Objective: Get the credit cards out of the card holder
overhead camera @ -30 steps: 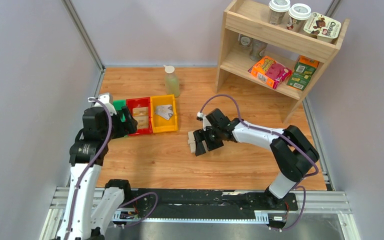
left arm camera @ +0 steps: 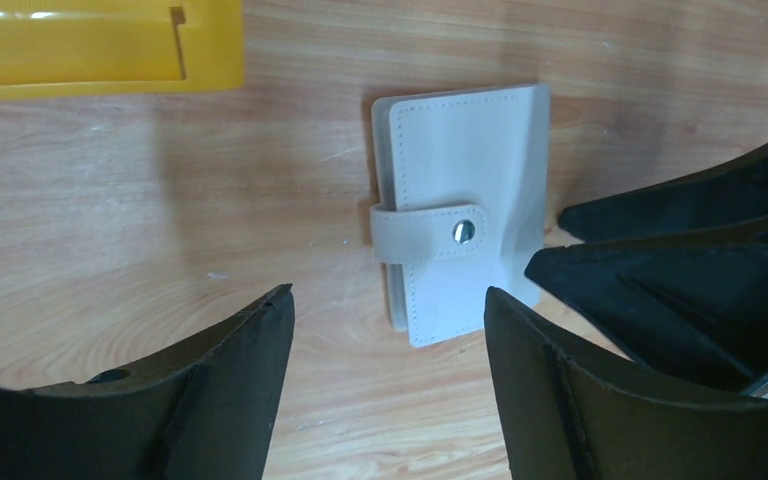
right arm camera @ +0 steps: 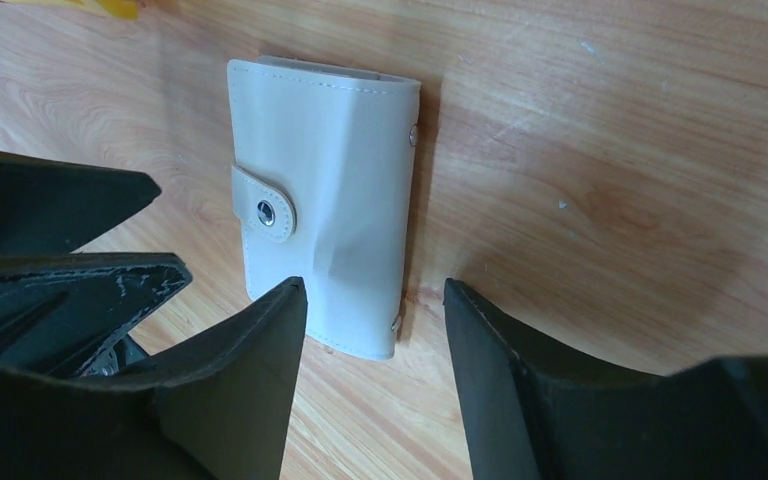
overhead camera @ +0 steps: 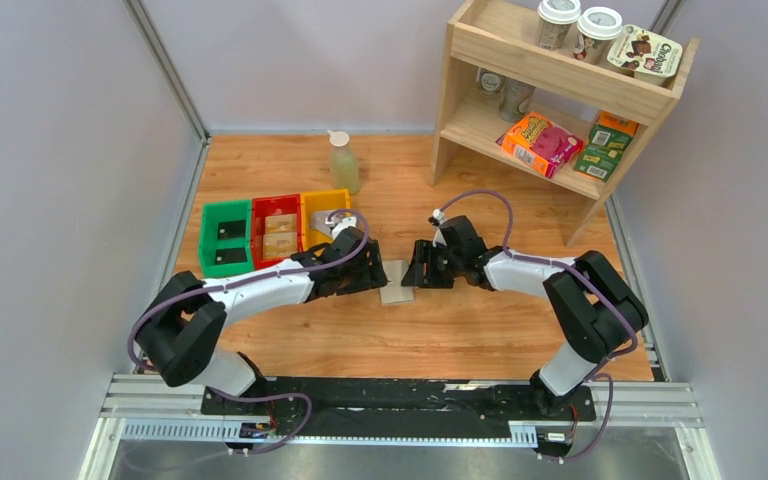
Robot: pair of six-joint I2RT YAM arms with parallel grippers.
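Observation:
The pale grey card holder (overhead camera: 397, 285) lies flat on the wooden table between my two grippers. Its strap is snapped down over the cover by a round metal button, and no card shows clearly. In the left wrist view the holder (left arm camera: 470, 170) lies ahead of my left gripper, whose fingers are parted with its near end showing between their tips. From the right, the holder (right arm camera: 330, 200) appears ahead and slightly left of my right gripper. That gripper's fingers are also parted, around nothing, with one fingertip overlapping the holder's lower edge in view.
Left of the holder stand a green bin (overhead camera: 226, 238), a red bin (overhead camera: 277, 202) and a yellow bin (overhead camera: 323, 199). Behind them is a bottle (overhead camera: 343, 165). A wooden shelf (overhead camera: 560, 75) fills the back right. The front table is clear.
My left arm has swung right from the green bin to the holder's left side. My right gripper has shifted slightly right and turned, uncovering more of the holder.

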